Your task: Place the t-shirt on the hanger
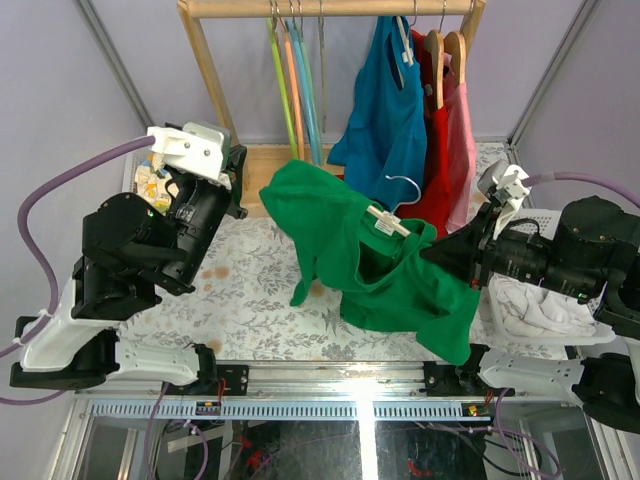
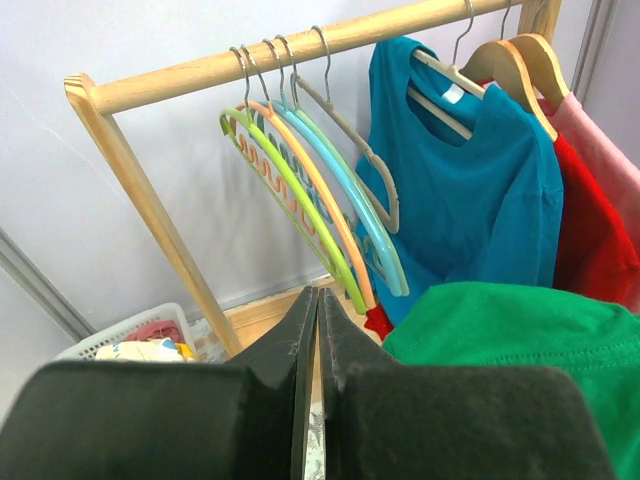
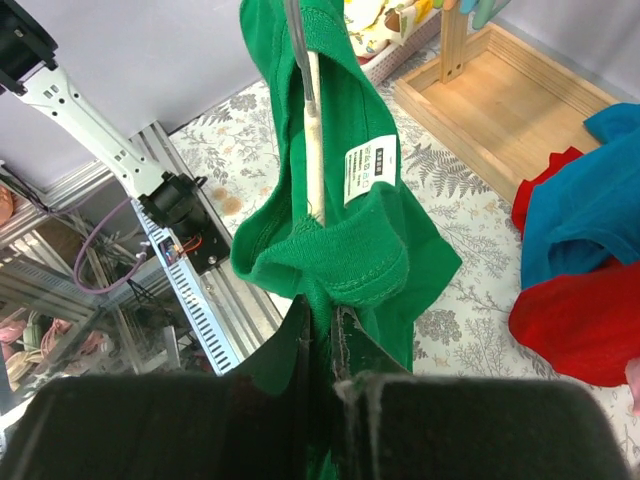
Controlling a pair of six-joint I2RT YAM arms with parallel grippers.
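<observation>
A green t-shirt (image 1: 350,250) hangs in the air at the centre of the top view, its right side pinched in my right gripper. Out of its neck opening comes a white hanger (image 3: 314,150) with a metal hook (image 1: 407,183), beside a white label (image 3: 370,165). My left gripper is shut with only air at its fingertips. The shirt's near-left edge (image 2: 430,325) lies outside those fingers, to their right in the left wrist view. How far the hanger reaches inside the left shoulder is hidden by cloth.
A wooden rack (image 1: 330,8) across the back bears empty coloured hangers (image 2: 310,200), a blue shirt (image 1: 385,115), a red one (image 1: 437,165) and a pink one (image 1: 460,150). A white basket (image 1: 560,330) stands at the right. Patterned tabletop (image 1: 245,300) is bare at the front left.
</observation>
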